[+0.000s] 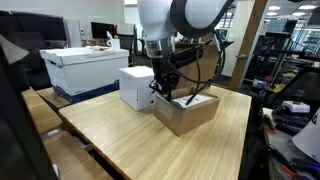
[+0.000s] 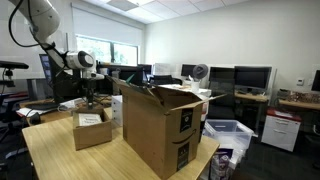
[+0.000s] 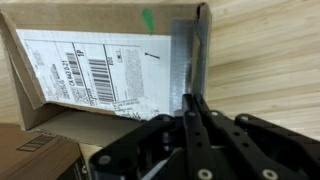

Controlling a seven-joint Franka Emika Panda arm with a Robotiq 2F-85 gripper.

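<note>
An open cardboard box (image 1: pixel 185 118) stands on the wooden table, with a white printed label (image 3: pixel 105 72) showing inside it in the wrist view. My gripper is shut at the top of one of the box's side walls (image 3: pixel 204 60), its fingertips meeting the edge there. Whether any of that thin wall is between the fingers cannot be made out. In exterior view 1 the gripper (image 1: pixel 165 93) points down at the box's far left corner. From the second exterior side, the same box (image 2: pixel 92 133) sits below the arm.
A large open cardboard carton (image 2: pixel 165 135) occupies the table's near end in exterior view 2. Behind the small box are a white box (image 1: pixel 137 87) and a lidded white storage box (image 1: pixel 85 70). Bare tabletop (image 1: pixel 125 135) lies left of the small box.
</note>
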